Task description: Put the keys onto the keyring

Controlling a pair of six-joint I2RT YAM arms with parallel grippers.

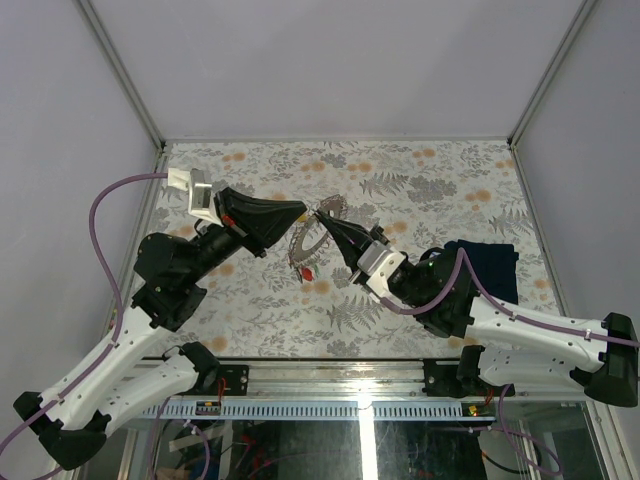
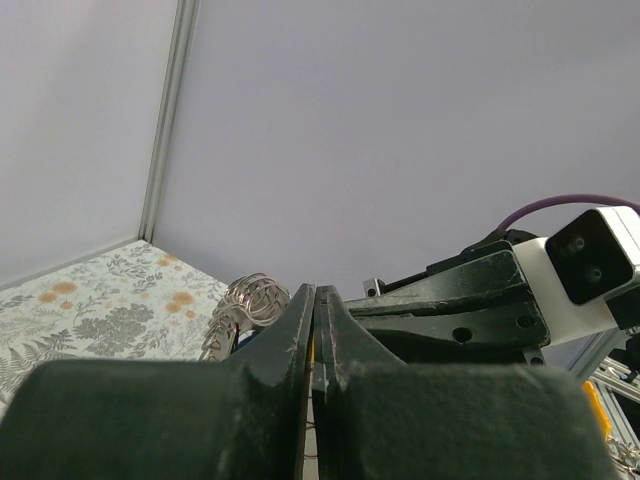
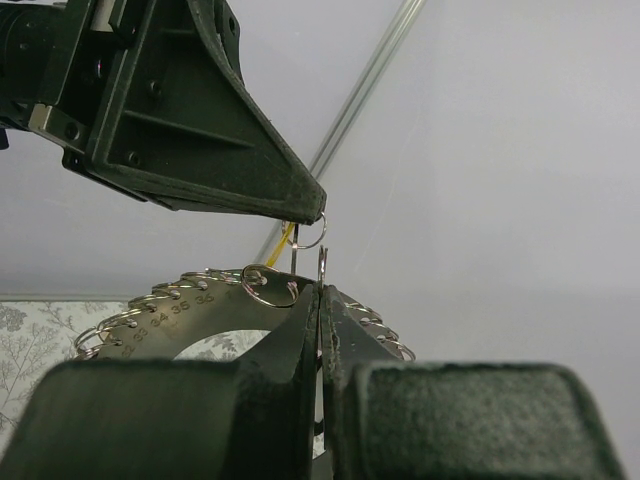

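Observation:
My left gripper (image 1: 304, 209) is shut. In the right wrist view a thin wire ring (image 3: 322, 232) hangs at its tip, with a narrow yellow piece (image 3: 282, 244) behind. My right gripper, also shut, has a thin metal loop (image 3: 322, 262) rising edge-on from its fingertips. Below and behind these tips hangs a flat metal hoop (image 3: 215, 310), stamped with numbers and lined with wire loops (image 2: 258, 296). The two grippers' tips are close together, with a small gap between the ring and the loop in the right wrist view. No key shape can be made out clearly.
A small red piece (image 1: 307, 273) shows at the hoop's lower end. A dark folded cloth (image 1: 492, 268) lies at the right, partly behind the right arm. The flowered table (image 1: 430, 190) is otherwise clear, with walls at the back and sides.

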